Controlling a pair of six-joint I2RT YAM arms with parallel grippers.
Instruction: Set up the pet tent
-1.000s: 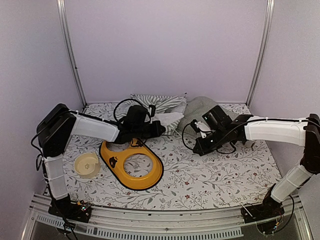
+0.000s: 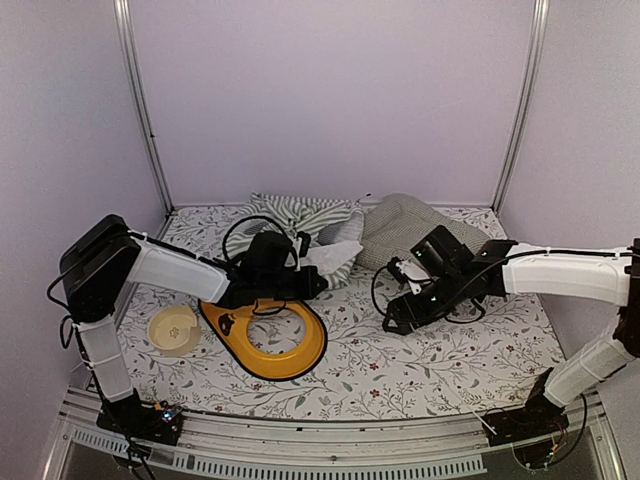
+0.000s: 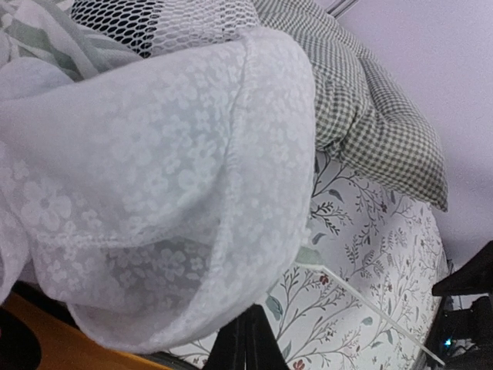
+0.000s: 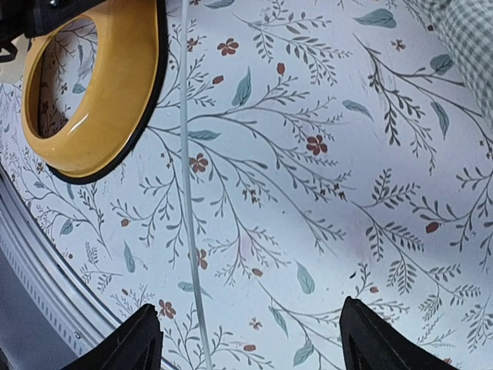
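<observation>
The striped pet tent fabric [image 2: 295, 215] lies bunched at the back centre, with mesh [image 3: 162, 23] and a white floral flap [image 3: 154, 154] filling much of the left wrist view. My left gripper [image 2: 310, 285] is at the fabric's front, its shut tips [image 3: 245, 324] just below the flap. My right gripper [image 2: 400, 318] hangs over bare floral mat to the right, open; a thin pale rod [image 4: 189, 200] runs across its view between the fingers.
A yellow double bowl stand [image 2: 270, 365] and cream bowl [image 2: 172, 330] lie front left. A checked cushion [image 2: 400, 215] is at the back right. The front right mat is clear.
My left gripper has moved slightly toward the front since a second ago, and the fabric sags. My right gripper shifted toward the front.
</observation>
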